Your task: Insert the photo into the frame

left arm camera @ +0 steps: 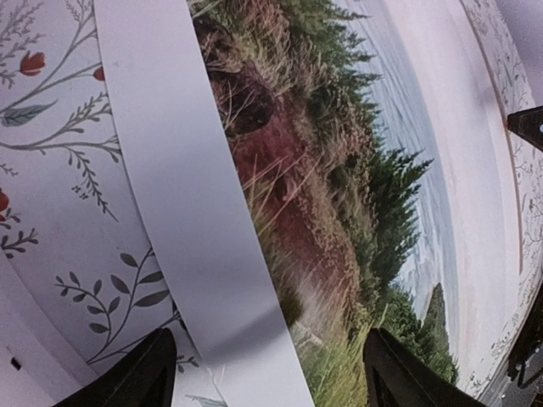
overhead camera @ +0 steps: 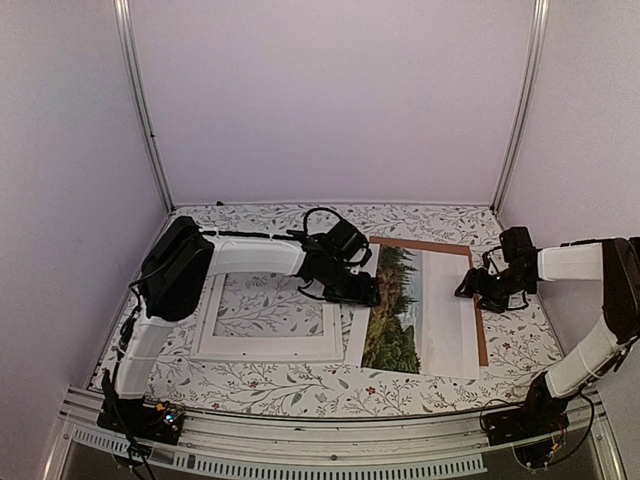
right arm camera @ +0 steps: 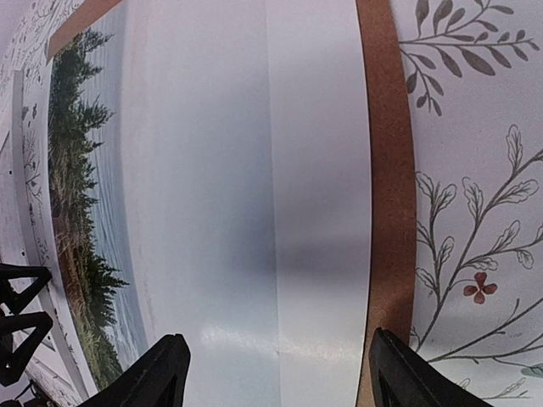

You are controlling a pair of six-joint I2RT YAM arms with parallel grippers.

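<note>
A landscape photo (overhead camera: pixel 445 310) with white borders lies on a brown backing board (overhead camera: pixel 482 335), which shows along the far and right edges. The empty white frame (overhead camera: pixel 270 348) lies flat to the left, patterned table visible through its opening. Above the photo's left border is my left gripper (overhead camera: pixel 372 292), its fingers (left arm camera: pixel 144 373) parted over the white strip and picture edge (left arm camera: pixel 199 203). My right gripper (overhead camera: pixel 470 290) hovers by the photo's right edge, fingers (right arm camera: pixel 386 365) apart, the white border (right arm camera: pixel 322 203) and brown board (right arm camera: pixel 392 178) beneath. Nothing shows gripped in either.
The patterned tabletop (overhead camera: pixel 300 393) is clear in front of the frame and photo. White walls (overhead camera: pixel 330 100) close off the back and sides. The left forearm (overhead camera: pixel 255 255) passes over the frame's far part and hides it.
</note>
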